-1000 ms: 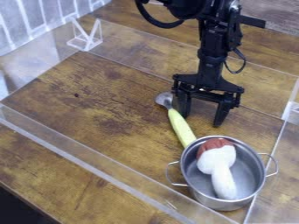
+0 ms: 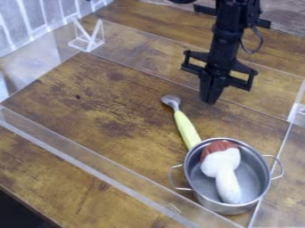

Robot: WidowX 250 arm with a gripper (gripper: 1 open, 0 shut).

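Note:
My black gripper (image 2: pixel 209 93) hangs over the wooden table, shut, with nothing seen between its fingers. Below and left of it lies a spoon with a pale yellow handle (image 2: pixel 185 125), its metal head toward the back. At the lower right stands a steel pot (image 2: pixel 251 200) with two side handles, holding a white object with a red part (image 2: pixel 224 172), whose exact kind I cannot tell.
Clear plastic rails or edges (image 2: pixel 71 161) cross the table along the front and right. A small white bracket (image 2: pixel 88 36) sits at the back left. The table's left and middle are clear (image 2: pixel 84 98).
My gripper has risen toward the back, away from the spoon and the pot. The spoon and pot look unmoved.

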